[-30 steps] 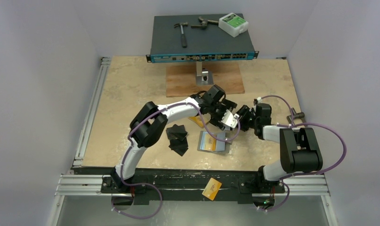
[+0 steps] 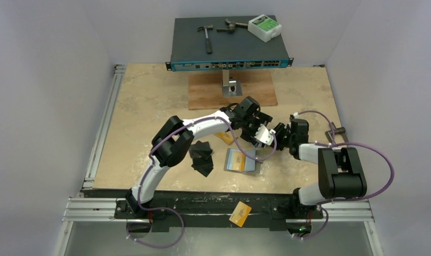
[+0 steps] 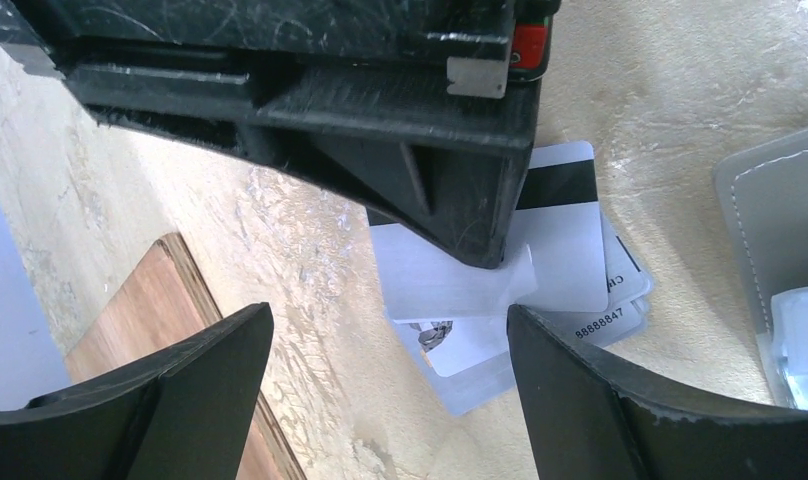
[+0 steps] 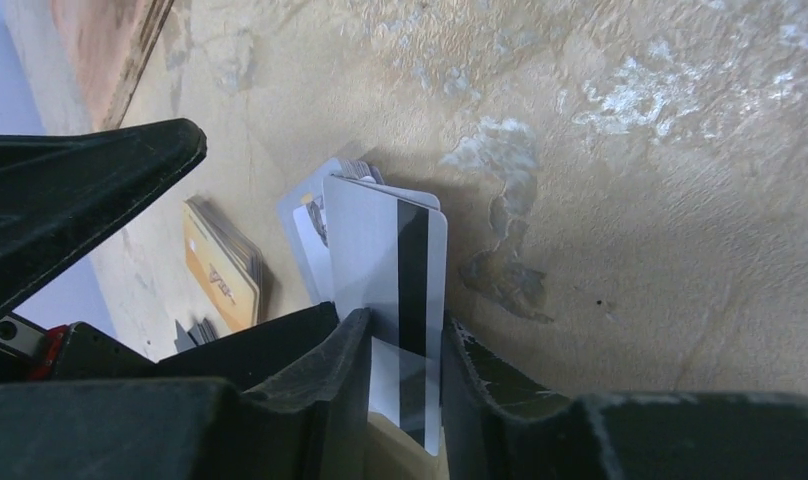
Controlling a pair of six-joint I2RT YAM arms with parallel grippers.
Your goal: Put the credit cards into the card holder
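A stack of white credit cards with black stripes (image 3: 570, 260) lies on the table, slightly fanned. My left gripper stands open over the stack, its two black fingers apart. My right gripper is at the same stack, its fingertips on either side of the upright-looking striped cards in the right wrist view; whether they press on them I cannot tell. The card holder (image 2: 242, 169) lies below the grippers in the top view, with light blue and yellow cards in it. A pile of yellow cards (image 4: 218, 265) lies beside the white stack, partly hidden from above.
Dark cards (image 2: 201, 165) lie left of the holder, and a yellow card (image 2: 240, 213) lies at the front edge. A wooden board (image 2: 202, 90) with a raised rack device (image 2: 229, 42) stands at the back. The table's left part is clear.
Both grippers have shifted very slightly in the top view, the right one a little downward. The cards and holder in the open look the same.
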